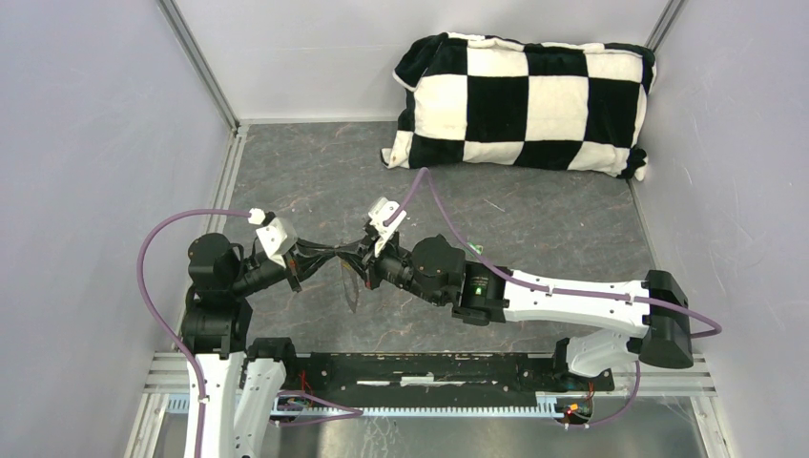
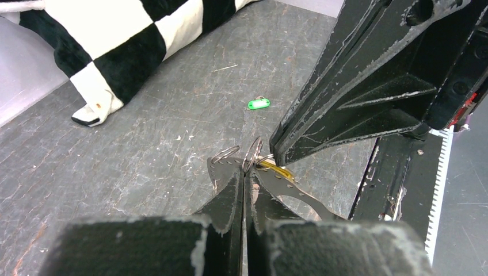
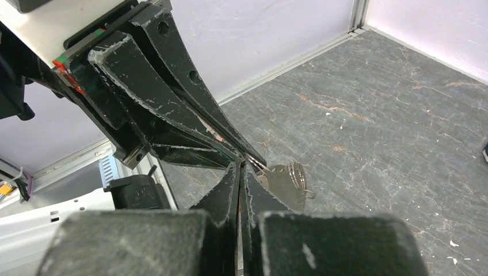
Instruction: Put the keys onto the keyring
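Note:
My left gripper is shut on a thin wire ring point(image 2: 254, 150) at its fingertips. A grey flat metal piece point(image 2: 223, 170) with small holes hangs there with several wire rings, and a yellow plastic key point(image 2: 276, 168) tag shows behind it. From the right, my shut right gripper meets the left one tip to tip, close by the rings. Whether thin wire lies between the right fingers is hidden. In the right wrist view the grey piece point(image 3: 286, 185) and rings point(image 3: 297, 174) stand just beyond the fingertips.
A green tag point(image 2: 259, 103) with a small ring lies on the grey floor. At the back is a black-and-white checkered cushion point(image 1: 527, 103). Walls close in on both sides, while the floor point(image 1: 305, 172) behind the grippers is clear.

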